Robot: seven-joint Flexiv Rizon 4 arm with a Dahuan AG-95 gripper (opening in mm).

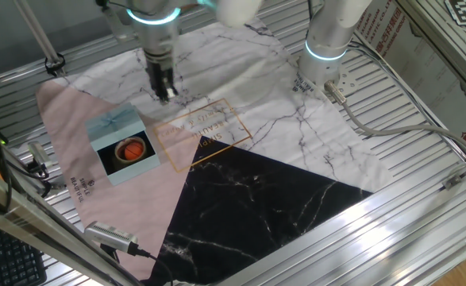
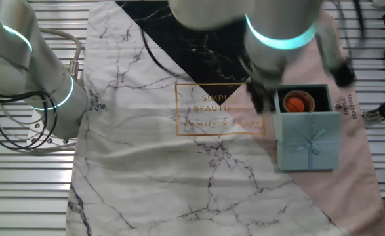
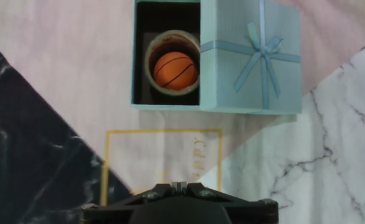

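A light blue box (image 1: pixel 136 169) rests on the pink part of the cloth. Its lid (image 3: pixel 250 81), tied with a blue ribbon bow (image 2: pixel 310 141), covers about half of it. Inside the dark uncovered half stands a round cup (image 3: pixel 151 59) with an orange basketball-patterned ball (image 3: pixel 175 71) in it. My gripper is shut, and nothing shows between its fingertips. In exterior view 1 the gripper (image 1: pixel 166 97) hangs above the white marble part, apart from the box and to its upper right. Exterior view 2 shows the arm blurred near the box's open end.
The marble-patterned cloth (image 1: pixel 256 191) is otherwise bare, with wide clear room on its black and white parts. A metal-cased device (image 1: pixel 111 237) with a cable lies at the cloth's lower left edge. The robot's base (image 1: pixel 321 67) stands at the upper right, cables beside it.
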